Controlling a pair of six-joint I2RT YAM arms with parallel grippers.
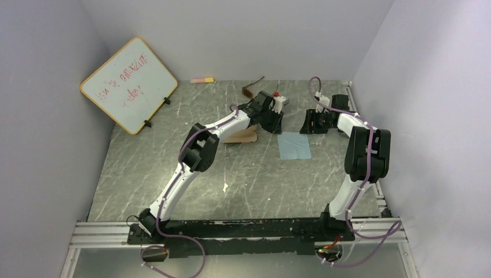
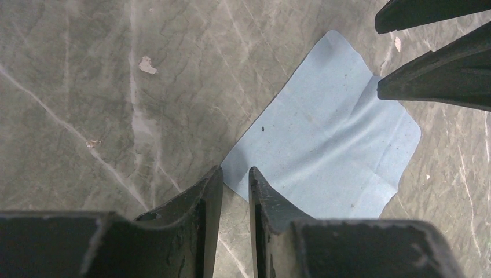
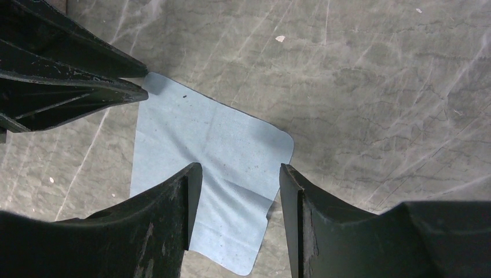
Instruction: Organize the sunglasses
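A light blue cloth (image 1: pixel 294 148) lies flat on the grey table, wrinkled, with both grippers over its back corners. My left gripper has its fingers part open with a narrow gap, nothing held, above one corner of the cloth. My right gripper hangs over the cloth, its fingers part open and empty. Brown sunglasses (image 1: pixel 248 91) lie at the back of the table, behind the left arm.
A tan object (image 1: pixel 240 137) is partly under the left arm. A red item (image 1: pixel 276 92) and a yellow marker (image 1: pixel 202 80) lie at the back. A whiteboard (image 1: pixel 128 84) stands at the left. The front table is clear.
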